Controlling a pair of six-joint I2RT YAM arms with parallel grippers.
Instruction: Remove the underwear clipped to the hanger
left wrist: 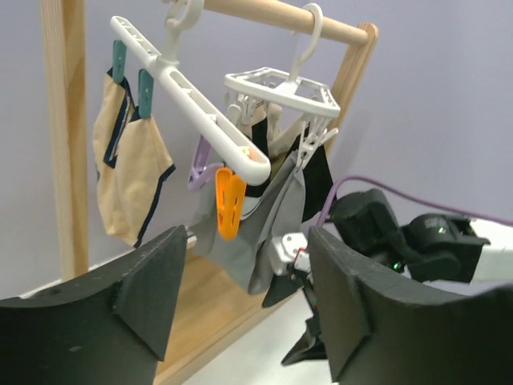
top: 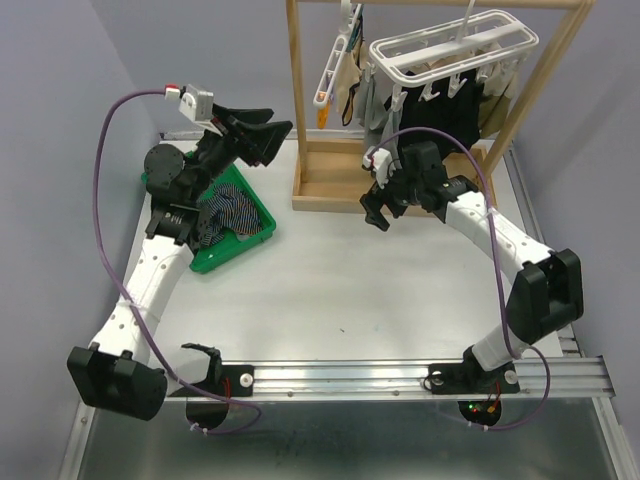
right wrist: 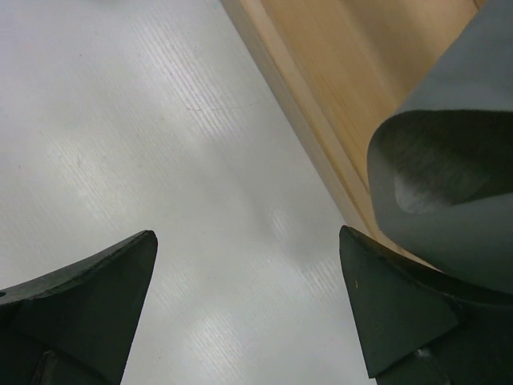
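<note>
Beige underwear with dark trim [left wrist: 136,172] hangs from teal clips [left wrist: 145,94] on a white hanger [left wrist: 204,112]. An orange clip [left wrist: 229,202] is at the hanger's near end, with a purple clip [left wrist: 200,164] beside it. My left gripper [top: 276,140] is left of the hanger, part open, and nothing shows between its fingers. Below the second, rectangular hanger [top: 455,46], my right gripper [top: 386,218] stands open near the wooden base. In the right wrist view, a grey cloth [right wrist: 449,233] hangs close beside its right finger, outside the fingers.
A green basket [top: 235,252] with striped dark cloth [top: 230,215] lies at the left. The wooden stand's post [top: 297,75] rises between my left gripper and the hangers. Grey and black garments [top: 440,115] crowd the right hanger. The white table's middle [top: 320,290] is clear.
</note>
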